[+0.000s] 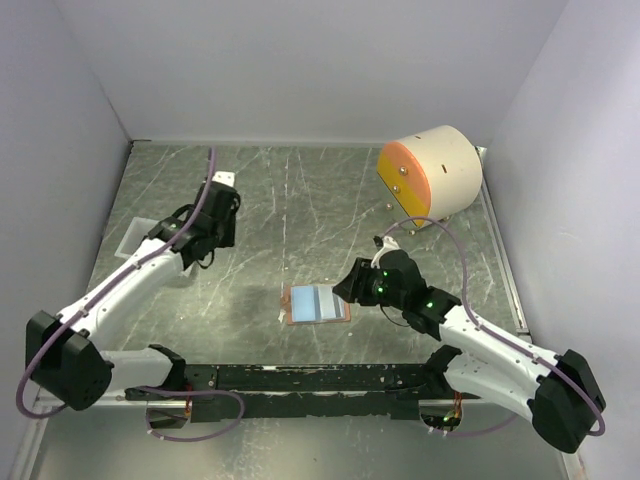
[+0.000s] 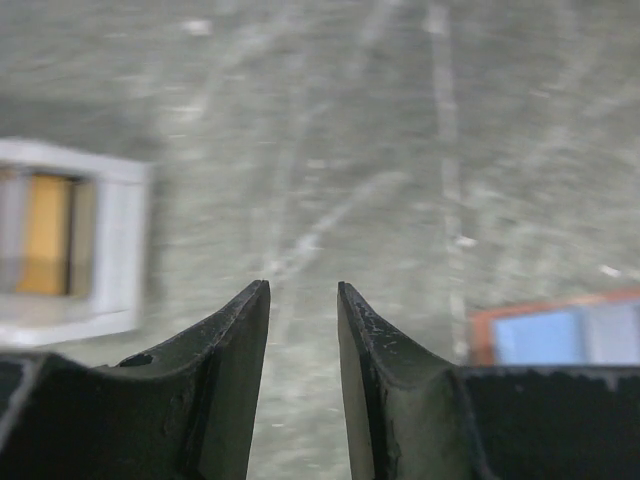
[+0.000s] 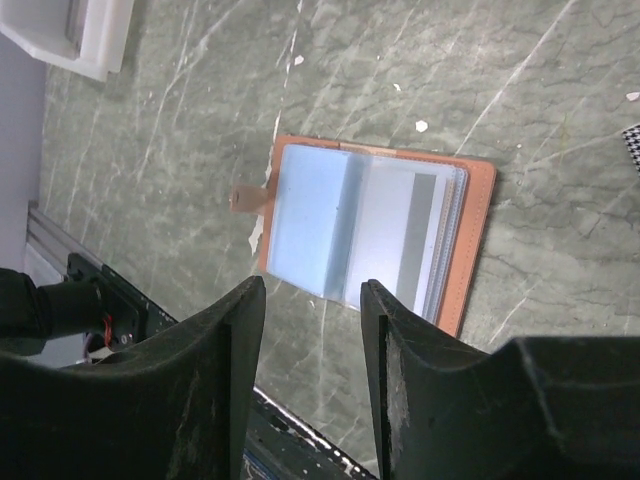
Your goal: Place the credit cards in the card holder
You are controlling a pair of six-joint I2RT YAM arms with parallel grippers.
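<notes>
The card holder (image 3: 478, 215), brown-edged, lies open and flat on the table. A pale blue panel (image 3: 300, 205) covers one half; the other half shows whitish layers with a grey stripe (image 3: 416, 235). My right gripper is over the holder's near side, fingers open, nothing between them. Cards, one of them orange-yellow (image 2: 45, 235), stand in the white tray (image 2: 125, 250) at the left. My left gripper is above the table between tray and holder, its fingertips apart with only table visible between them. In the top view, the left arm hides much of the tray.
A cream cylindrical container (image 1: 450, 175) with an orange and yellow face stands at the back right, small round knobs near it. The table's back middle is bare. Walls enclose the back and sides.
</notes>
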